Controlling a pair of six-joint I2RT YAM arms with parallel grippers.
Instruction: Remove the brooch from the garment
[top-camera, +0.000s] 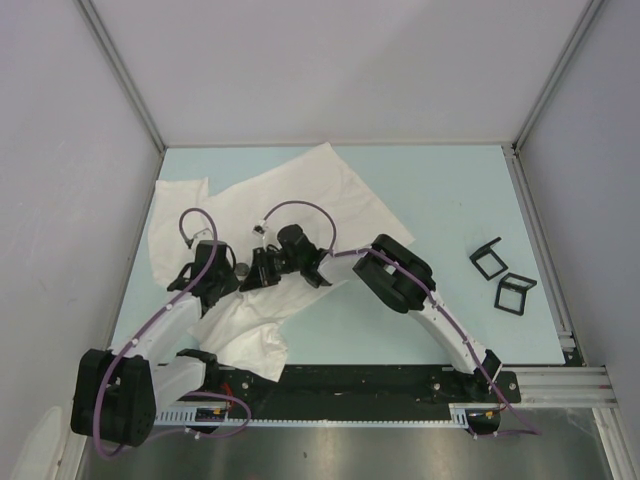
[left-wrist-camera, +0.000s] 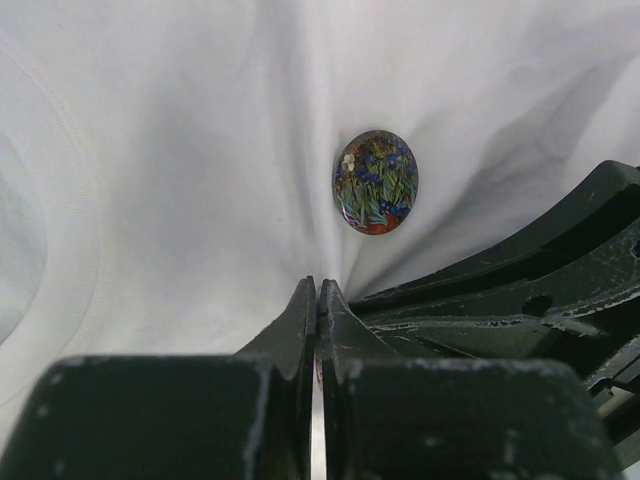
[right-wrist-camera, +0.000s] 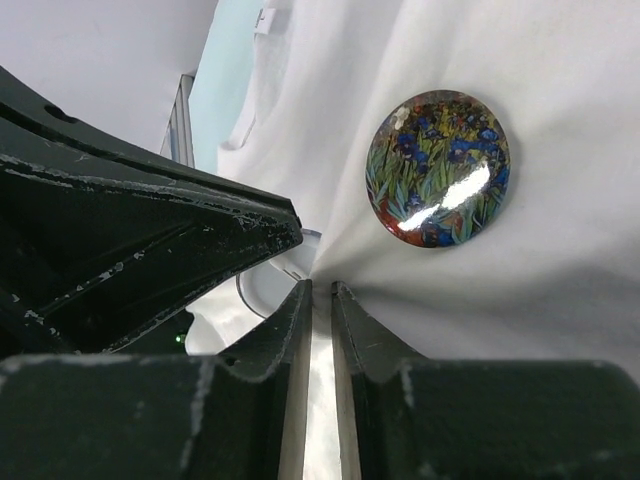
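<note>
A white garment (top-camera: 345, 200) is spread on the table. The oval brooch with a painted iris picture (left-wrist-camera: 375, 183) (right-wrist-camera: 438, 168) sits on it, between both grippers in the top view. My left gripper is shut at the fabric just below the brooch, with the other gripper's black finger beside it; what is between its tips cannot be made out. My right gripper is shut on a fold of the garment below and left of the brooch.
Two small black square frames (top-camera: 509, 298) lie at the table's right. The table (top-camera: 450, 200) is clear around them. The two arms are close together at the garment's left-middle.
</note>
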